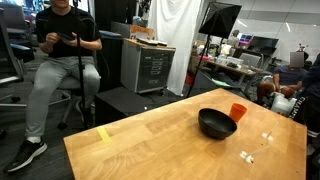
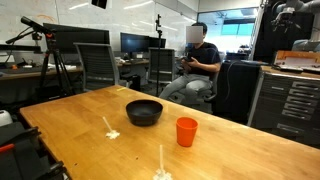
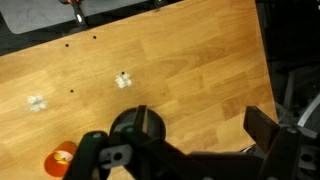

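A black bowl [image 1: 217, 123] rests on the wooden table, with an orange cup [image 1: 238, 112] standing upright just beyond it. In exterior view 2, the cup [image 2: 186, 131] is to the right of the bowl [image 2: 145, 112], apart from it. From above, the wrist view shows my gripper open, its dark fingers [image 3: 262, 128] spread wide. Below it lies the bowl [image 3: 153, 124], partly hidden by the gripper body. The cup [image 3: 56, 160] is off to the lower left. Nothing shows between the fingers.
Small white stands with thin sticks rising from them are on the table [image 3: 200, 60]. Much of the tabletop is clear. A seated person [image 2: 200, 65] is behind the table, near a dark drawer cabinet [image 2: 284, 105].
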